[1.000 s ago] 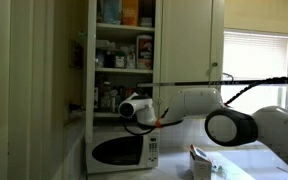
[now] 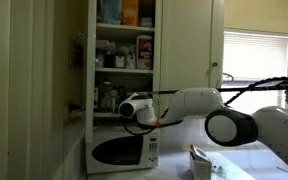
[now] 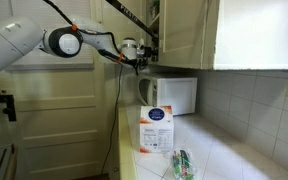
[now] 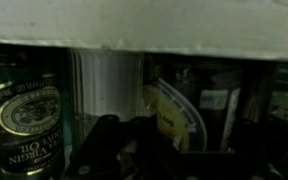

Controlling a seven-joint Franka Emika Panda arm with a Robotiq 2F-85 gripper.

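Observation:
In the dark wrist view, a dark jar with a round yellow-and-white label stands between my gripper's black fingers, which are shut on it. A green can with an oval gold label is to the left, with a clear glass container between can and jar. My gripper reaches into the lower cupboard shelf in exterior view 1; its fingertips are hard to make out there. The jar's lower part is hidden by the gripper.
A shelf edge crosses close above the jar. Below the arm sits a white microwave. On the counter are a white-and-orange box and a clear bag. The cupboard door stands beside the arm.

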